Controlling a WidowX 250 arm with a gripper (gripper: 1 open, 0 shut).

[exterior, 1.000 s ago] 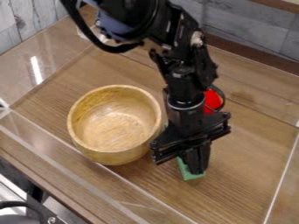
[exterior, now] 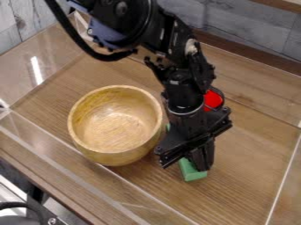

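Note:
The black arm reaches down from the top centre to my gripper (exterior: 188, 153), whose fingertips are low over a green block (exterior: 193, 170) on the wooden table (exterior: 247, 189). The gripper looks shut. It covers part of the block, and whether anything is between the fingertips is unclear.
A wooden bowl (exterior: 108, 119) stands left of the gripper. A red object (exterior: 214, 98) lies behind the arm on the right, partly hidden. The table's right and front areas are clear.
The gripper has shifted very slightly around the green block. The bowl and red object look unmoved.

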